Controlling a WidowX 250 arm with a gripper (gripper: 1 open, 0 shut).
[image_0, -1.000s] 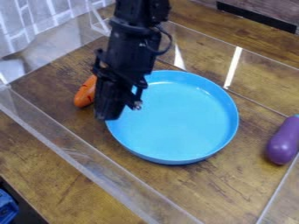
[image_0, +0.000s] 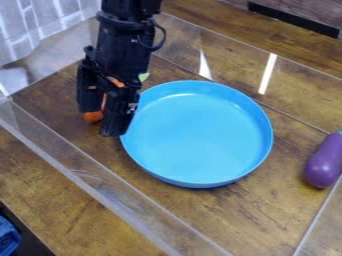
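My black gripper (image_0: 104, 105) hangs at the upper left of the camera view, open and pointing down, just left of a blue plate (image_0: 195, 135). An orange object (image_0: 95, 114), apparently a carrot, lies on the wooden table behind and beside its fingers, largely hidden by them.
A purple eggplant (image_0: 325, 160) lies at the right edge. A blue object (image_0: 7, 238) shows at the lower left corner. Transparent walls edge the table (image_0: 241, 215). The lower middle and upper right of the wood are clear.
The gripper has moved left, off the plate's near rim toward the orange object, which it now covers more. Its fingers now appear more spread.
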